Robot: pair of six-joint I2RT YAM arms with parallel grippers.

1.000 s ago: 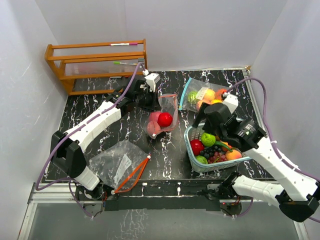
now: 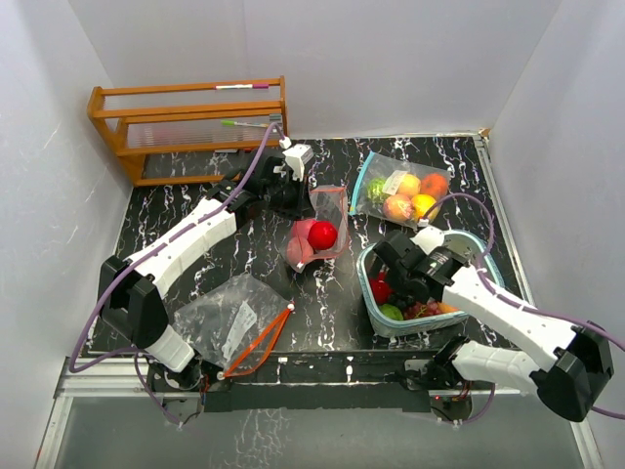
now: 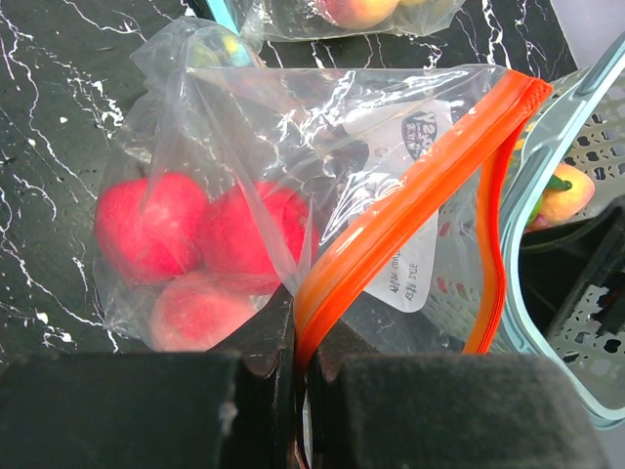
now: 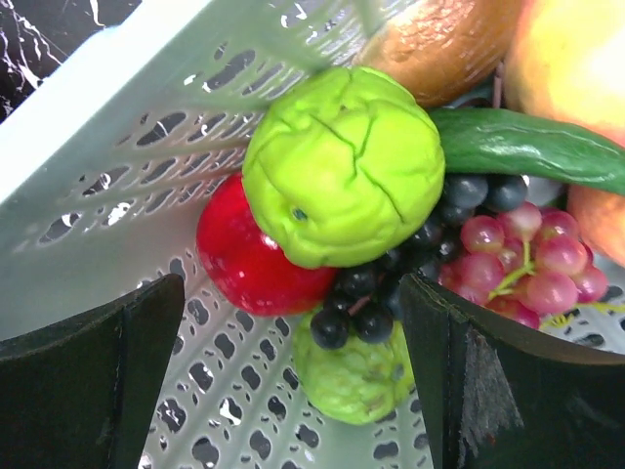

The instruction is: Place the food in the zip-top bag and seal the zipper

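Observation:
My left gripper [image 2: 301,205] is shut on the orange zipper rim of a clear bag [image 3: 371,137], which holds red and pink round fruit [image 3: 146,225]. My right gripper is open, down inside the plastic basket [image 2: 385,322], over a green cabbage-like vegetable [image 4: 342,166], a red fruit [image 4: 254,274], black grapes [image 4: 371,320], red grapes [image 4: 532,269], a cucumber [image 4: 527,147] and more produce.
A filled zip bag [image 2: 400,186] lies behind the basket. An empty bag [image 2: 234,322] lies at the front left. A wooden rack [image 2: 186,113] stands at the back left.
My right gripper has moved down and left into the basket, covering part of the produce from above. The left arm and its bag have not visibly moved.

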